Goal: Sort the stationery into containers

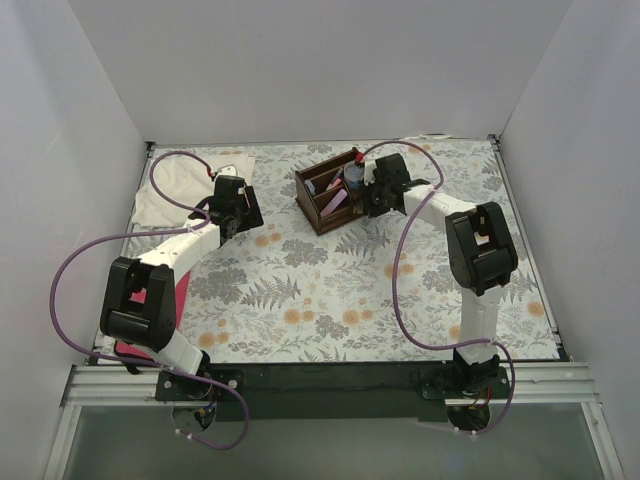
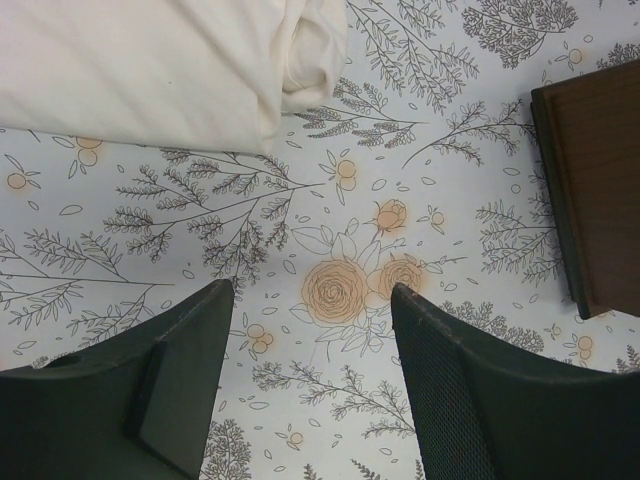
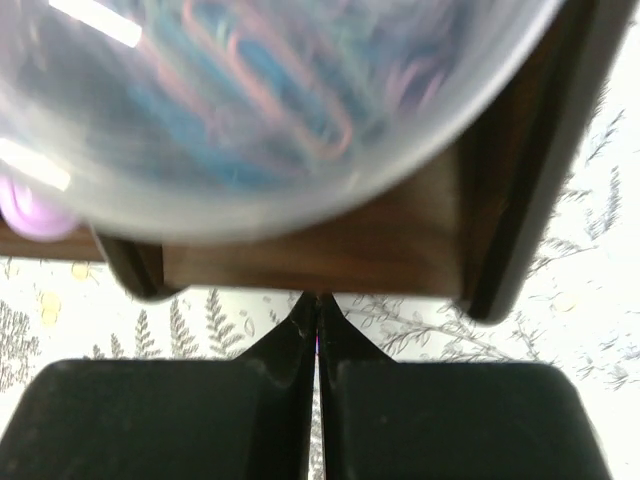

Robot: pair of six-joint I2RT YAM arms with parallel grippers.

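Observation:
A dark wooden organizer box (image 1: 318,225) with compartments stands at the back middle of the table. Inside it lie a pink-purple item (image 1: 334,203), a slimmer pink one and a small bluish piece (image 1: 311,187). At its right side is a clear round tub (image 3: 260,130) of coloured paper clips, large and close in the right wrist view. My right gripper is shut beside the box's edge, below the tub in that view; nothing shows between its fingertips. Over bare cloth left of the box, my left gripper stands open and empty.
Cream fabric (image 2: 150,70) is spread at the back left. Something red (image 1: 182,297) lies under the left arm at the left edge. The patterned tabletop (image 1: 320,310) is clear in the middle and front. Walls enclose the back and sides.

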